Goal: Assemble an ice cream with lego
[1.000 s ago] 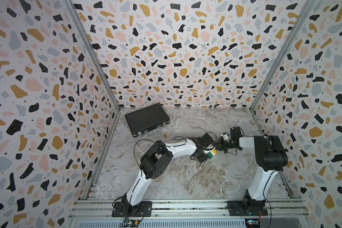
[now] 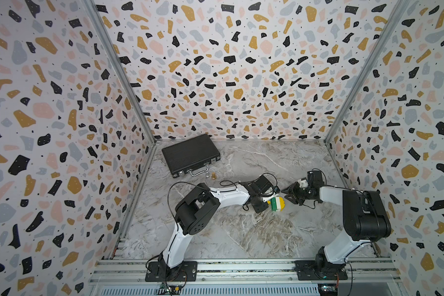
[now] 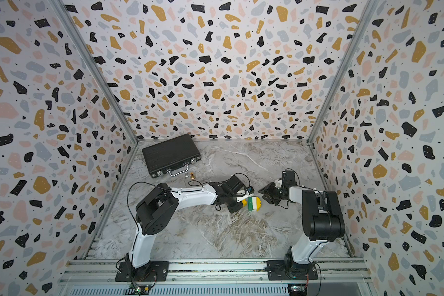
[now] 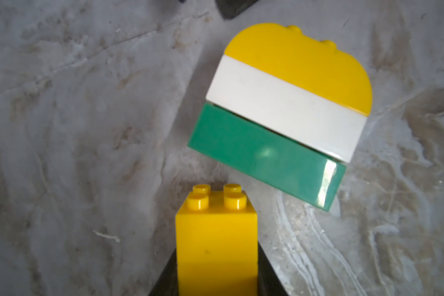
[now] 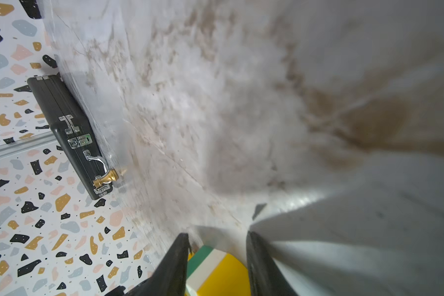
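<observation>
A stack of green, white (image 4: pixel 286 109) and rounded yellow bricks (image 4: pixel 301 69) lies on its side on the marble table. My left gripper (image 2: pixel 266 199) is shut on a yellow brick (image 4: pixel 216 246) with studs facing the stack, just short of its green brick (image 4: pixel 264 150). My right gripper stands part open just right of the stack, which shows beyond its fingertips in the right wrist view. Nothing appears held in it.
A closed black case (image 2: pixel 190 155) lies at the back left, with a small brass-coloured object (image 2: pixel 213 175) near its handle. The back and front of the table are mostly clear.
My right gripper has moved right and the right arm shifted outward. The left arm has drawn slightly left, and more of the stack is visible between the grippers.
</observation>
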